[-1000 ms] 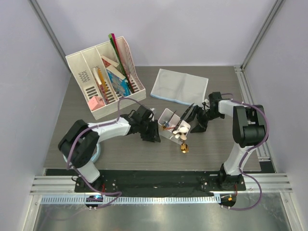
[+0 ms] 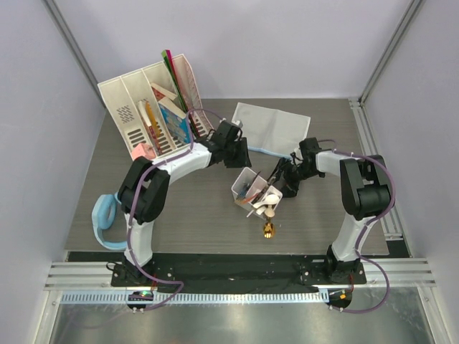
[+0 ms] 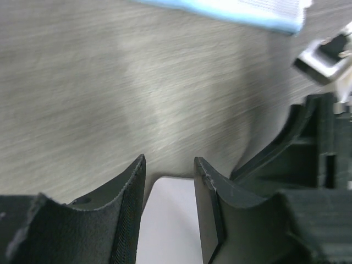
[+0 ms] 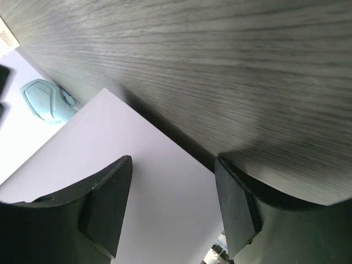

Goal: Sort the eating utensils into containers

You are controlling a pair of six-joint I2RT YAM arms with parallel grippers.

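Note:
The small white container (image 2: 240, 188) holding utensils, among them dark handles, white spoons and a gold piece (image 2: 269, 228), sits at the centre of the table (image 2: 186, 229). My left gripper (image 2: 237, 156) is open above and behind it; in the left wrist view its fingertips (image 3: 132, 179) frame bare table and a white edge. My right gripper (image 2: 287, 179) is open at the container's right side, low by the table; in the right wrist view a white panel (image 4: 154, 203) lies between and under its fingers.
A large white compartment box (image 2: 115, 104) with tall items stands at the back left. A white mat (image 2: 269, 125) with blue edge lies at the back. A light blue looped object (image 2: 104, 215) lies at the left.
My left gripper has moved up and right, from the container's left to behind it. The right gripper has shifted slightly left. The container and its gold piece have shifted a little.

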